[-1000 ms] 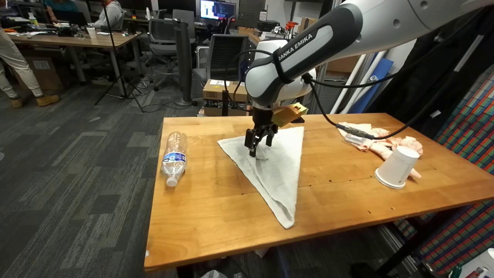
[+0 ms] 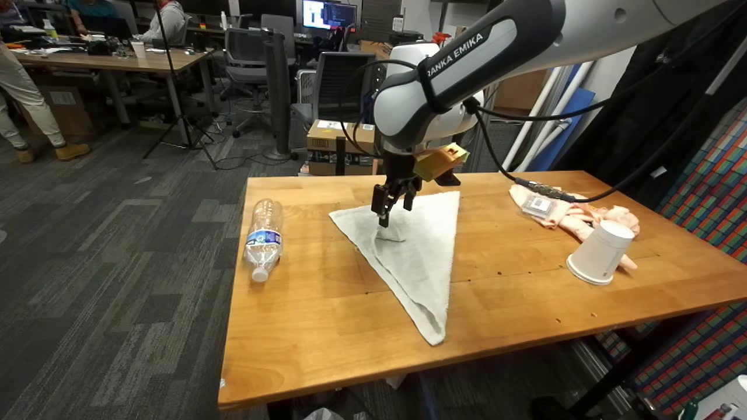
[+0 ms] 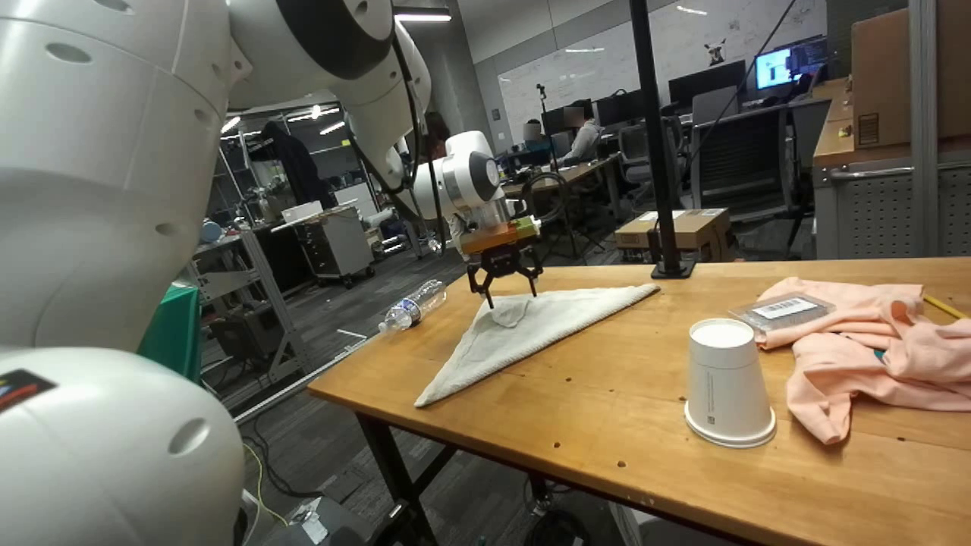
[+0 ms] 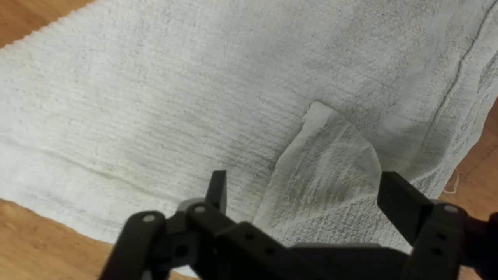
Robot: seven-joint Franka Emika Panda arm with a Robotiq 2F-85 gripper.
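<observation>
A white towel (image 2: pixel 427 259) lies on the wooden table, folded into a rough triangle with its layers showing along one edge. One small corner flap (image 4: pixel 322 168) is turned back on top of it, and the wrist view shows this flap between the two black fingers. My gripper (image 2: pixel 395 213) is open just above the towel, holding nothing. From the other side, the gripper (image 3: pixel 511 302) points down over the towel's far part, its fingertips either side of the raised flap.
A clear plastic bottle (image 2: pixel 264 238) lies near the table's left edge. An upside-down white paper cup (image 3: pixel 728 387) stands beside a crumpled peach cloth (image 3: pixel 874 346), which has a small clear packet (image 3: pixel 783 310) on it. Bare table (image 2: pixel 518 280) separates towel and cup.
My gripper has risen a little from the towel and shifted slightly right in exterior view 1. More of the turned-back flap shows beneath it. Bottle and cup stay where they were.
</observation>
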